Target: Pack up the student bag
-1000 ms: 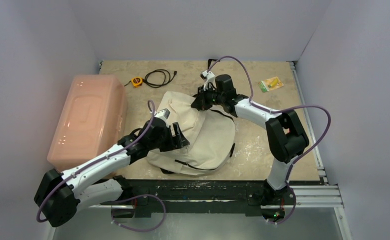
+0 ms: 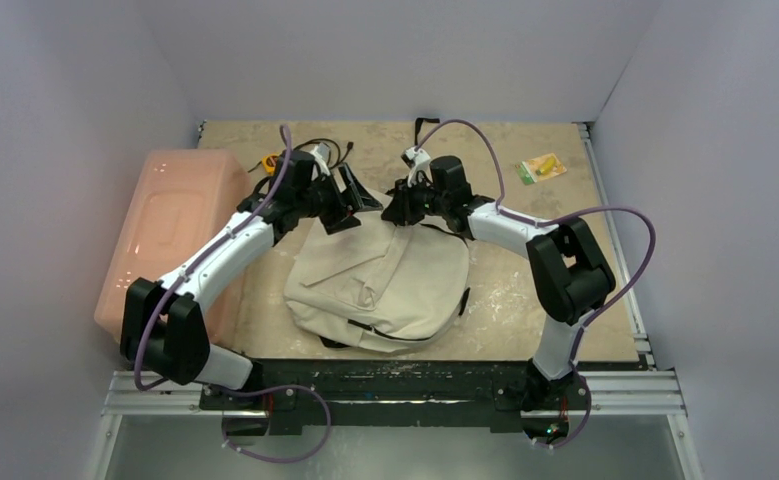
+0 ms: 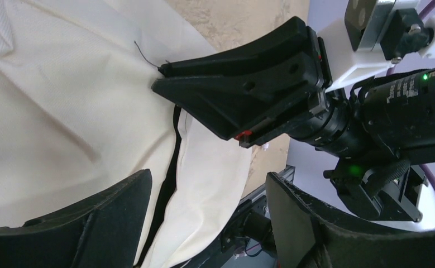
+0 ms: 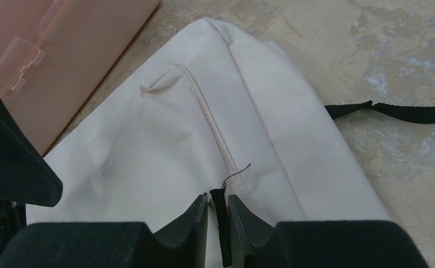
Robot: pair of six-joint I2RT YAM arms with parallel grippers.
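A cream fabric bag [image 2: 365, 280] lies on the table with a dark zipper opening along it. My right gripper [image 2: 397, 208] is at the bag's upper part; in the right wrist view its fingertips [image 4: 232, 206] flank a black zipper strip [image 4: 220, 206] with a loose thread, and whether they grip it is unclear. My left gripper [image 2: 350, 200] stands open over the bag, left of the right one, with cream fabric below its fingers in the left wrist view.
A translucent pink box [image 2: 170, 240] stands at the left. A tape measure [image 2: 269, 162] and black cable lie behind the left arm. A small colourful packet [image 2: 541, 168] lies at the back right, with bare table around it.
My left gripper has moved from the bag's lower part up toward the back, beside the right gripper. The right arm has shifted only slightly.
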